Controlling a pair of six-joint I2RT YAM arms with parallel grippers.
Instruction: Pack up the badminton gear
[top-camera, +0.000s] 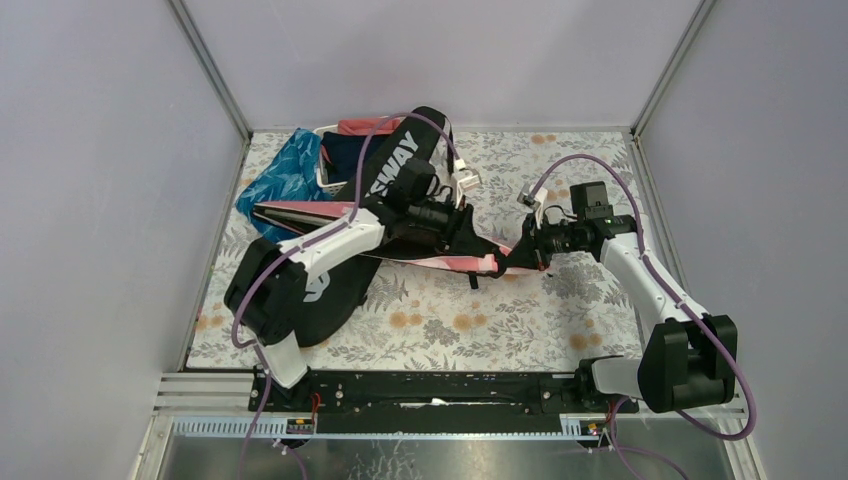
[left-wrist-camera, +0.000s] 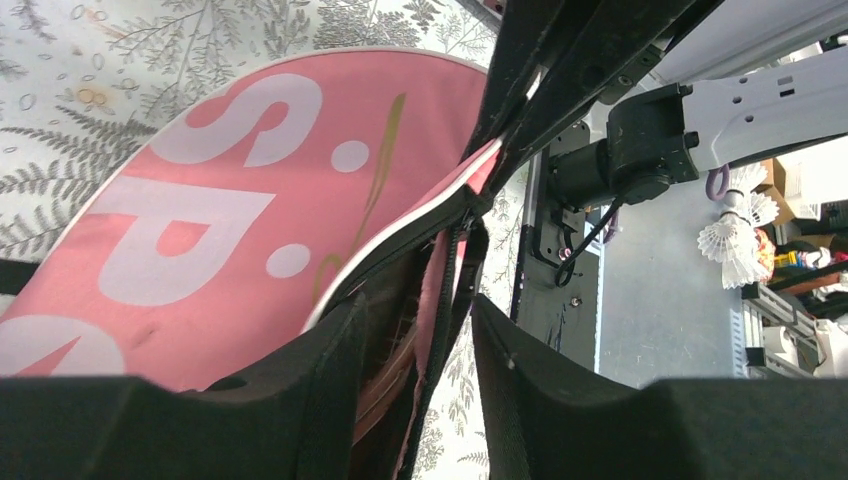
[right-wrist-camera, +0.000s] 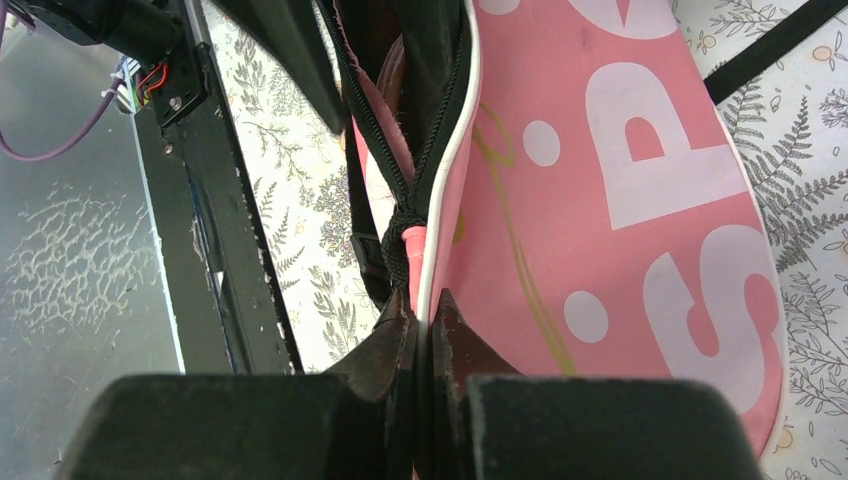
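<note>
The pink racket bag, with white lettering and a black zipper edge, stretches across the mat between both grippers. My right gripper is shut on the bag's white-piped edge, just below the knotted zipper pull. My left gripper stands open around the zipper strip at the bag's opening, left of the right gripper in the top view. A larger black bag with white lettering lies beneath the pink one and the left arm.
A blue plastic bag and a white basket with dark and pink cloth stand at the back left. The patterned mat is clear at the front centre and back right. Shuttlecocks show beyond the table in the left wrist view.
</note>
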